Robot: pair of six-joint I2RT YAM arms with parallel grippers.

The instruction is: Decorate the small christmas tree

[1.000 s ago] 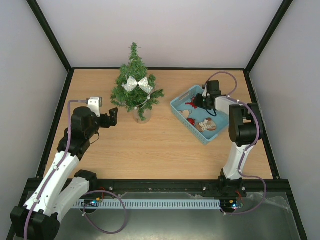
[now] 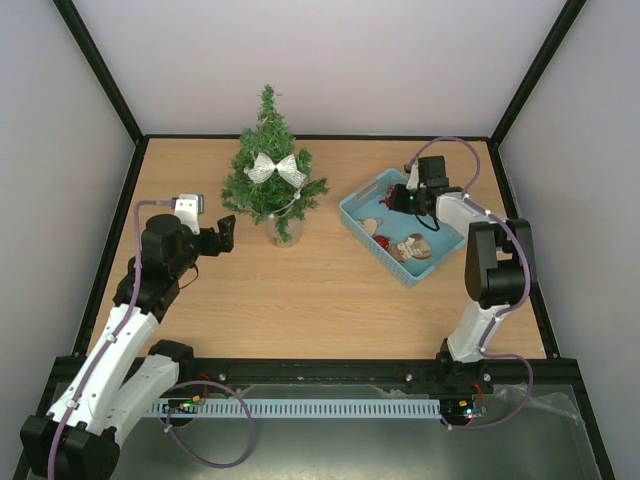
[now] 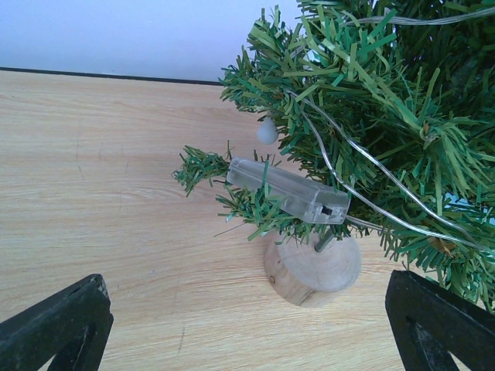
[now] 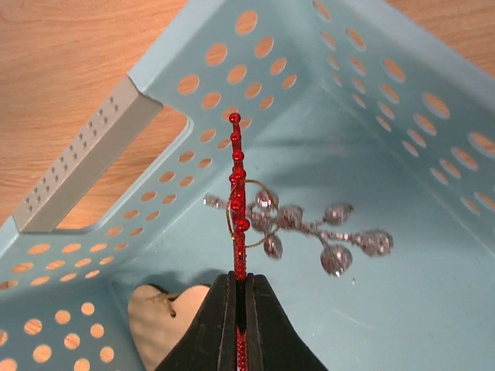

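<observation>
The small green tree (image 2: pixel 262 195) stands at the back of the table with a silver-white bow on its front. In the left wrist view the clear battery box (image 3: pixel 288 190) rests among its lower branches, above the wooden base (image 3: pixel 312 267). My left gripper is open and empty, to the left of the tree. My right gripper is shut on a thin red beaded ornament (image 4: pixel 238 182) with a gold loop, seen edge-on. It is over the blue basket (image 2: pixel 357 233). Below the red ornament, a silvery berry sprig (image 4: pixel 309 228) lies on the basket floor.
A wooden heart (image 4: pixel 158 321) also lies in the basket, partly covered by my right fingers. Toward the basket's front are a red ornament (image 2: pixel 382 241) and a brown-and-white one (image 2: pixel 412 247). Bare table lies between the tree and the basket, and in front.
The right arm has drawn up and slightly right, and the red ornament has shifted with its gripper. The left arm and the tree have stayed still.
</observation>
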